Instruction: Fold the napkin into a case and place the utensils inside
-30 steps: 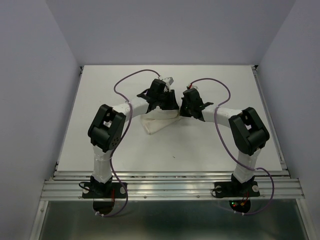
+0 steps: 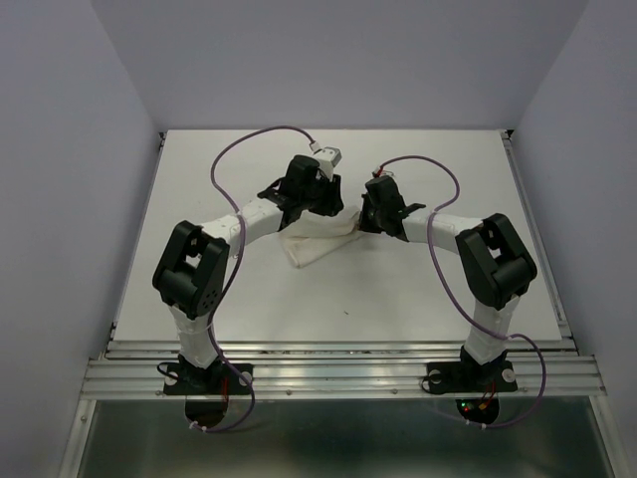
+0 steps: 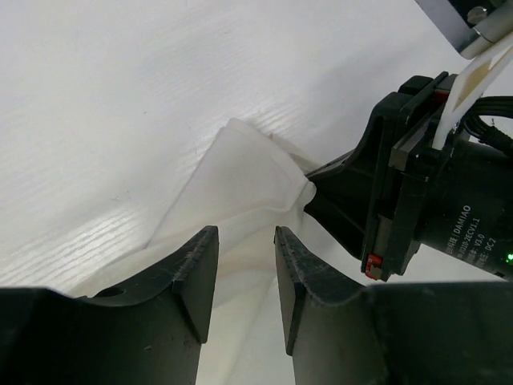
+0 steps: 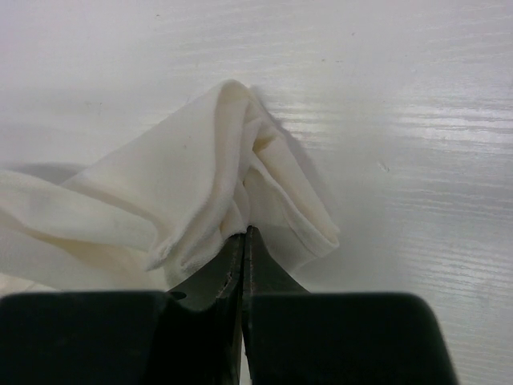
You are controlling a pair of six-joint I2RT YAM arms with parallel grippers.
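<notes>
The white napkin (image 2: 314,244) lies crumpled and partly folded in the middle of the table, its right end bunched up in the right wrist view (image 4: 176,160). My left gripper is above the napkin, its fingers apart with nothing between them. My right gripper is down at the napkin's right end, fingertips together against the bunched cloth; whether cloth is pinched between them is hard to tell. I see no utensils.
The white table (image 2: 209,159) is otherwise bare, with free room around the napkin. The two arms are close together at the middle, the right gripper's body showing in the left wrist view.
My left arm has moved a little to the left and toward the back of the top view, away from the right gripper. The right arm and napkin look unchanged.
</notes>
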